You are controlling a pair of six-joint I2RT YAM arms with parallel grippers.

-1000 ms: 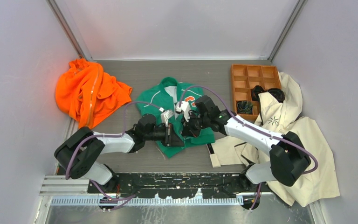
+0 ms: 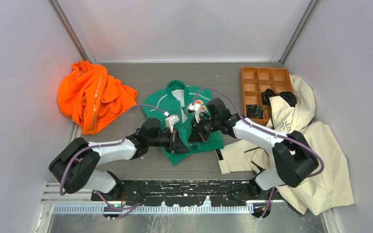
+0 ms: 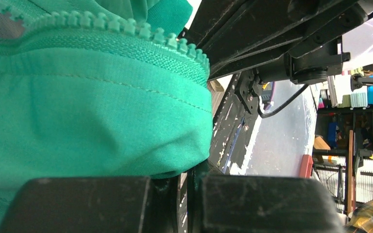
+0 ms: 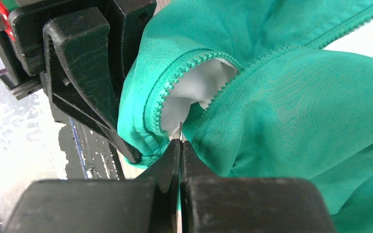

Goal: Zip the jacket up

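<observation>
The green jacket lies front up in the middle, its lower front bunched between both grippers. My left gripper is shut at the lower hem; in the left wrist view its fingertips are under a fold of green fabric with zipper teeth, and whether cloth is between them is hidden. My right gripper is shut on a thin metal piece, apparently the zipper pull, between the two curved rows of zipper teeth. The other gripper's fingers show beside the jacket's fold in the right wrist view.
An orange garment lies at left. A wooden compartment tray with dark cords and cream cloth fill the right side. Bare table shows behind and in front of the jacket.
Over the last second both arms have shifted slightly, the left elbow outward to the left and the right forearm a little. Both grippers remain at the jacket's lower front.
</observation>
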